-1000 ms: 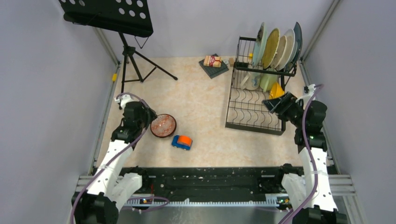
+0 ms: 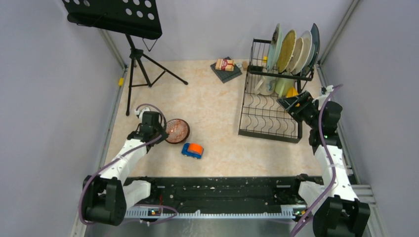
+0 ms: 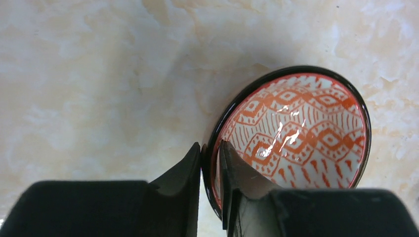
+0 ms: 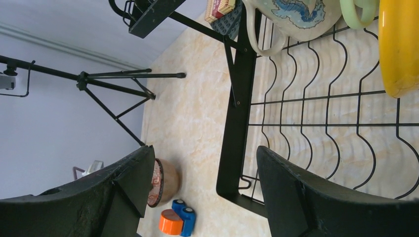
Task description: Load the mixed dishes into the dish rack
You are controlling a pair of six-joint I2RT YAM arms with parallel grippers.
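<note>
A patterned red-and-white bowl (image 3: pixel 296 133) with a dark rim lies on the table. My left gripper has its fingertips at the bowl's left rim, one on each side; whether they grip it cannot be told. My right gripper is open and empty over the front of the black dish rack (image 2: pixel 269 138). The rack holds several plates (image 2: pixel 285 52) upright on top and, below, a decorated mug (image 4: pixel 301 15), a green piece (image 4: pixel 353 15) and a yellow piece (image 4: pixel 398 49).
A blue-and-orange toy car (image 2: pixel 192 151) sits right of the bowl. A music stand (image 2: pixel 136 54) is at back left, and a dark pad (image 2: pixel 225 75) with small packets is at the back. The table's middle is clear.
My left gripper has moved down and toward the front to the bowl's rim, and the bowl has shifted slightly right. The right gripper has moved slightly.
</note>
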